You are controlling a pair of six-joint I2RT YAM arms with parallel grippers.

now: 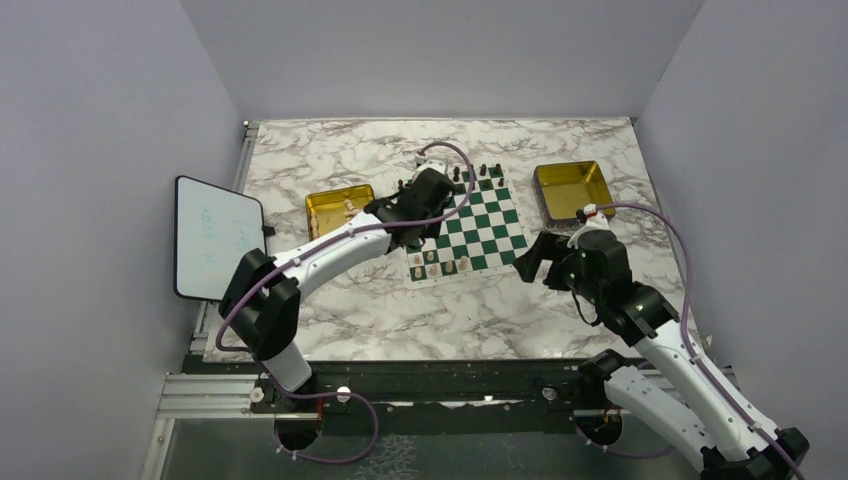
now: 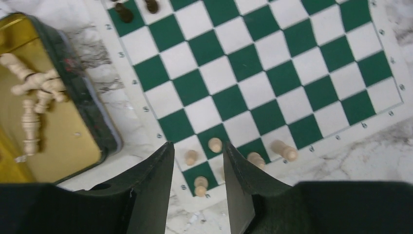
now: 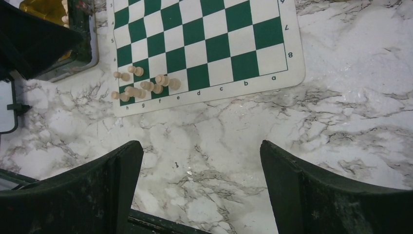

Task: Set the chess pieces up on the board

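The green and white chessboard [image 1: 488, 222] lies flat mid-table. Several light pieces stand in its near left part, among them a piece [image 2: 284, 150] at the right end of their row and a shorter one [image 2: 215, 144] further in. Dark pieces [image 1: 483, 169] line the far edge, some hidden by my left arm. My left gripper is open above the board's left side, empty between its fingers; light pieces show beneath. More light pieces [image 2: 31, 127] lie in the left gold tray [image 1: 311, 201]. To the board's near right, my right gripper hangs open over bare marble.
An empty gold tray [image 1: 572, 187] sits right of the board, close behind the right arm. A whiteboard [image 1: 217, 238] leans at the table's left side. In front of the board, the marble tabletop [image 1: 440, 325] is clear.
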